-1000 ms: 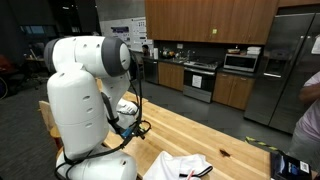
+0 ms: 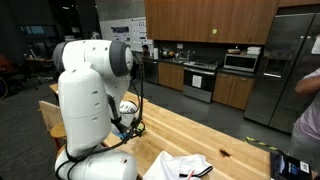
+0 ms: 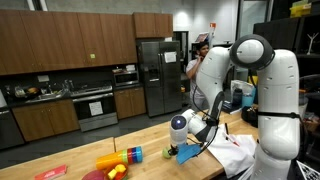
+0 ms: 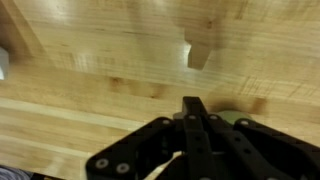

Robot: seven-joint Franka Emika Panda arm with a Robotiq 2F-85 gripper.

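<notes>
My gripper is shut at the bottom of the wrist view, its black fingers together and nothing showing between them. It is over the wooden table (image 4: 110, 60). Partly hidden behind it lies a pale, rounded thing (image 4: 233, 117). In exterior view 2 a small green thing (image 3: 168, 153) lies on the table close by the gripper. A blue piece (image 3: 186, 152) shows beside it; whether this belongs to the arm I cannot tell.
A cylinder banded in blue, orange and yellow (image 3: 120, 158) and a red thing (image 3: 94, 175) are along the near table edge. White cloth (image 2: 180, 166) lies on the near side. The table's middle is mostly clear. A person (image 2: 307, 100) stands at the far right.
The arm has shifted slightly up and to the right in exterior view 1. The cloth and other table things look unmoved.
</notes>
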